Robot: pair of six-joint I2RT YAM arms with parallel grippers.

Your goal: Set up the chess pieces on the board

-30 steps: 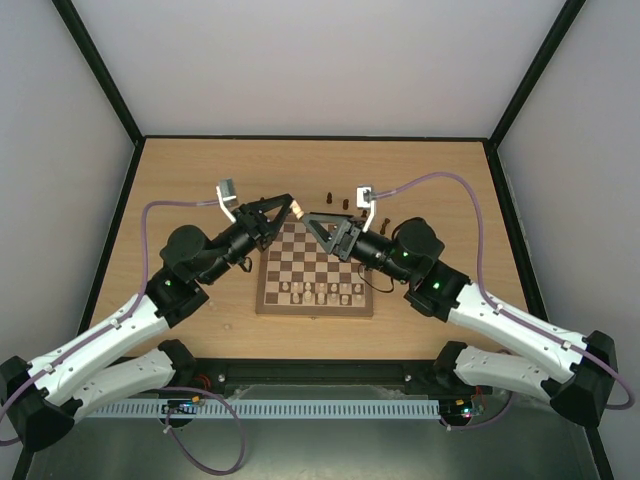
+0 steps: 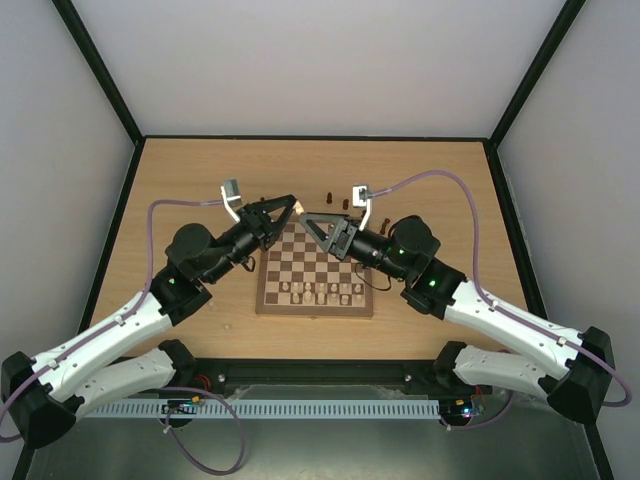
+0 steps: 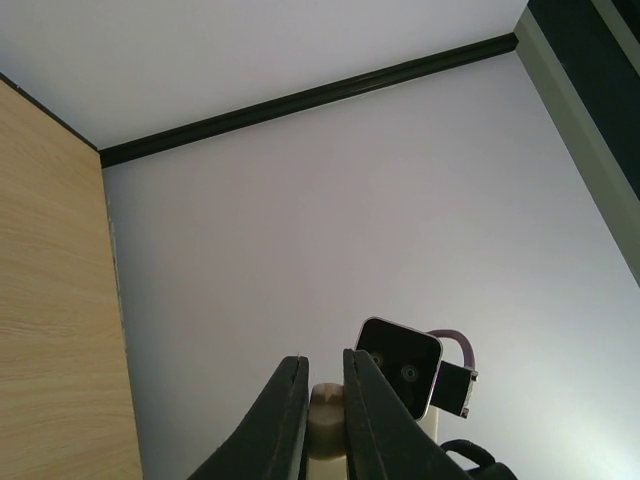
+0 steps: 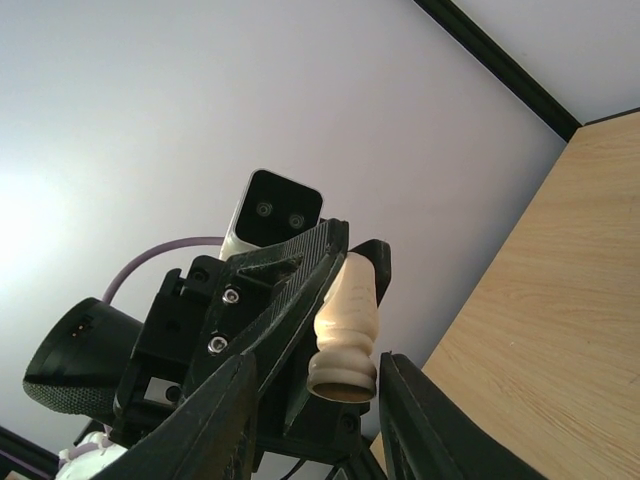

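A pale chess piece (image 4: 347, 315) is pinched at one end by my left gripper (image 2: 294, 202), which is shut on it above the board. Its rounded base points towards my right gripper, whose fingers stand part open around that end. In the right wrist view a clear gap lies between the base and the left finger; the right finger is close beside it, and I cannot tell whether they touch. The left wrist view shows the piece (image 3: 327, 430) between dark fingers. Beneath both arms, the chessboard (image 2: 315, 310) is partly covered.
Several pale pieces (image 2: 322, 293) stand in rows along the board's near side. Dark pieces lie on the table beyond it, including one dark piece (image 2: 330, 197). Both arms meet closely over the board's far part. Bare table (image 2: 440, 180) lies at the far right.
Over the last second my left gripper and the piece have shifted slightly right, and the right arm slightly left.
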